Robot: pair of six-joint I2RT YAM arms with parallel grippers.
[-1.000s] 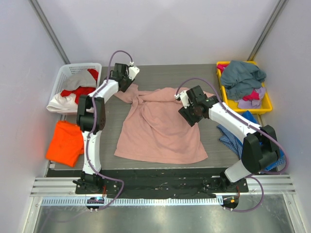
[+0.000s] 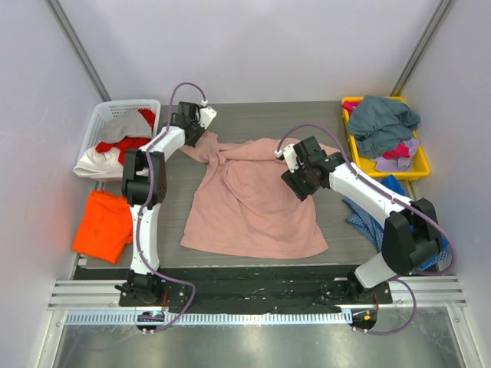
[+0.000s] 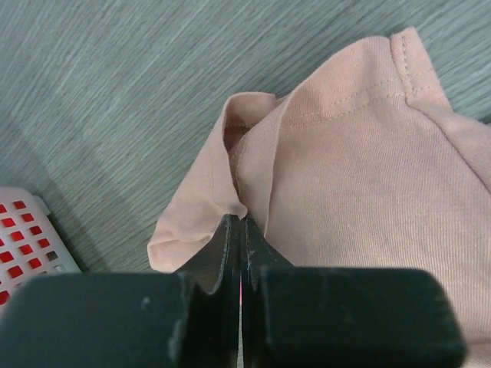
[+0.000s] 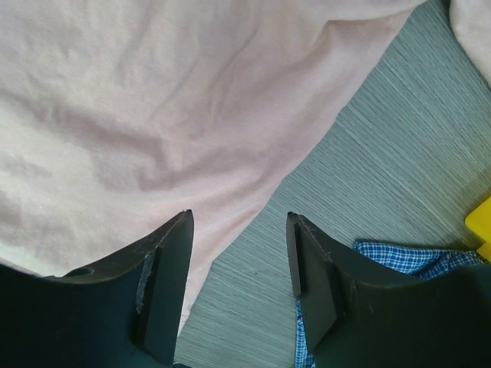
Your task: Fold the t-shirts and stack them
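Observation:
A pink t-shirt (image 2: 253, 211) lies spread over the middle of the table, its hem toward me and its upper part bunched in folds at the back. My left gripper (image 2: 194, 139) is down at its back left corner. In the left wrist view the fingers (image 3: 222, 249) are closed together, and a fold of the sleeve (image 3: 249, 161) converges at their tips, pinched thinly. Over the right side of the shirt hangs my right gripper, open, with only bare table and the shirt's edge visible below the gap.
A white basket (image 2: 87, 142) with red and white clothes stands at the left, an orange folded cloth (image 2: 103, 226) in front of it. On the right are a yellow bin (image 2: 420, 165) of clothes and a blue checked cloth (image 2: 364, 220). Bare table shows at the back.
Within the last second my left gripper has shifted slightly left and a little toward the front at the shirt's corner. The right arm and the spread shirt look unchanged.

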